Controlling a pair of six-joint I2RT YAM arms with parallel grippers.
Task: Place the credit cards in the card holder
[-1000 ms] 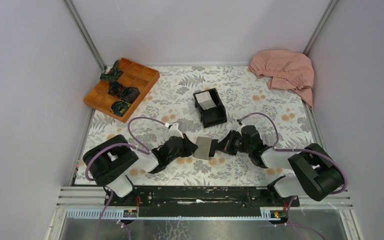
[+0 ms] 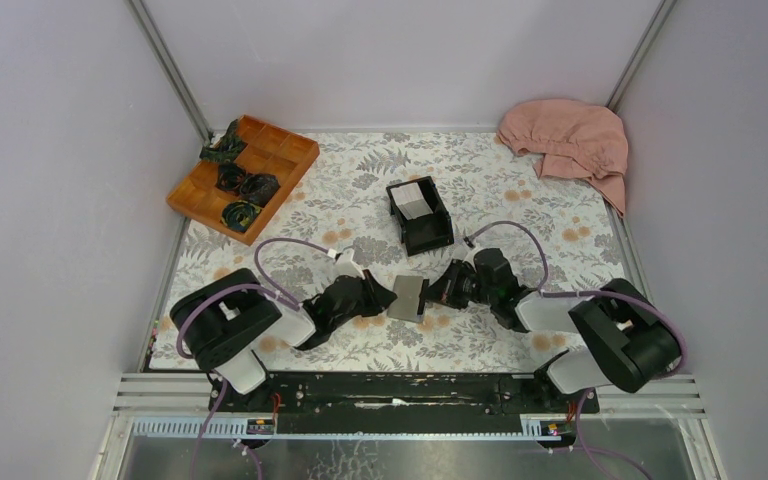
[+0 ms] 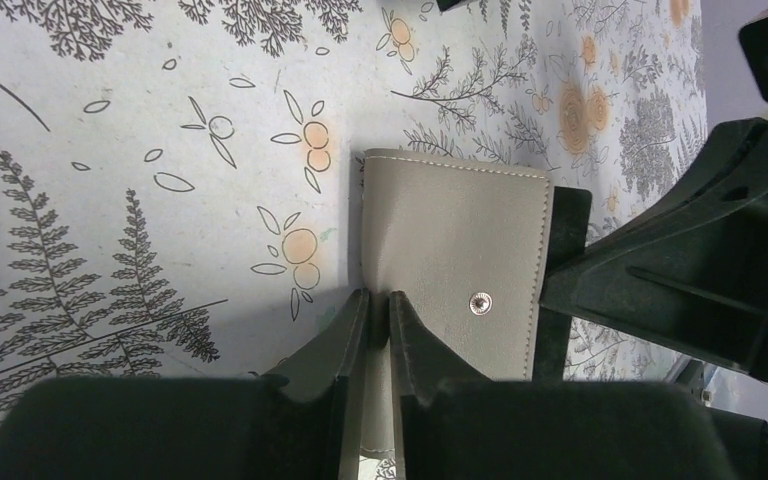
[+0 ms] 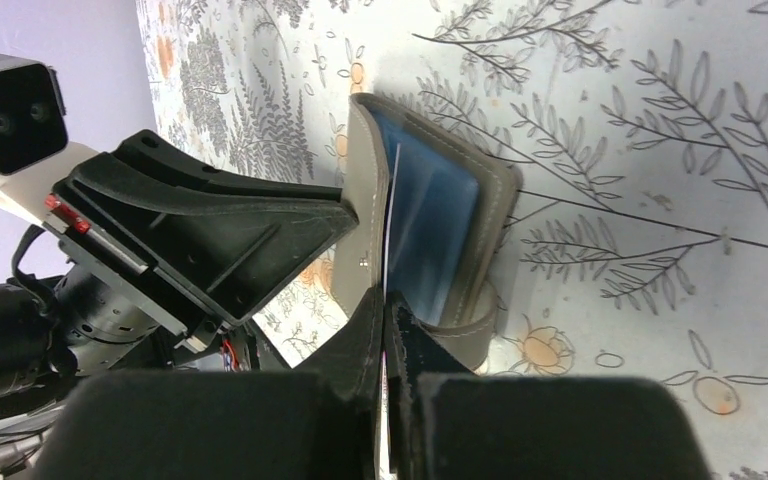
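A taupe card holder (image 2: 405,297) lies near the table's front middle. My left gripper is shut on its folded left edge. A black card (image 3: 572,215) sticks out of the holder's right side, its other part hidden under the stitched flap. My right gripper is shut on this thin card, seen edge-on in the right wrist view. There, the holder's mouth gapes and shows a blue inner pocket (image 4: 430,220), with the card along the flap side. Whether it sits inside a pocket, I cannot tell.
Behind the holder stands a black two-part box (image 2: 428,233) with white pieces in its far part. An orange wooden tray (image 2: 293,150) with dark coils is at back left, a pink cloth (image 2: 565,140) at back right. Patterned table between them is clear.
My right gripper has moved slightly left toward the holder, carrying the black card, and less of the card shows outside. The left gripper has stayed almost still on the holder.
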